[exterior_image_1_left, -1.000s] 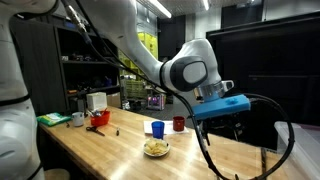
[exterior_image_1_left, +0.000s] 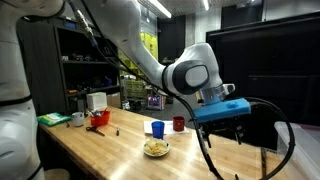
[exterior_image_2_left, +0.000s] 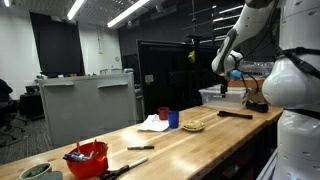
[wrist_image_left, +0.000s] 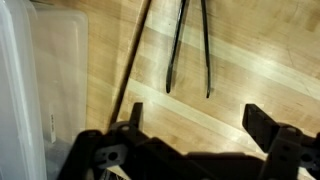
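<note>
My gripper stands open above the wooden table, seen from the wrist, with nothing between its fingers. Ahead of it, near the top middle of the wrist view, lie two thin dark prongs (wrist_image_left: 175, 50), apart at their tips; the other end is out of frame. To their left a slim brown stick (wrist_image_left: 134, 55) lies slantwise. In exterior view 1 the arm (exterior_image_1_left: 198, 82) reaches over the table's right side, and the gripper's fingers are hard to make out there.
A clear plastic bin (wrist_image_left: 52, 90) borders the left of the wrist view. Farther along the table are a plate of yellow food (exterior_image_1_left: 156, 147), a blue cup (exterior_image_1_left: 158, 129), a red cup (exterior_image_1_left: 179, 124) and a red basket (exterior_image_2_left: 87, 161). Bare tabletop lies between several of these.
</note>
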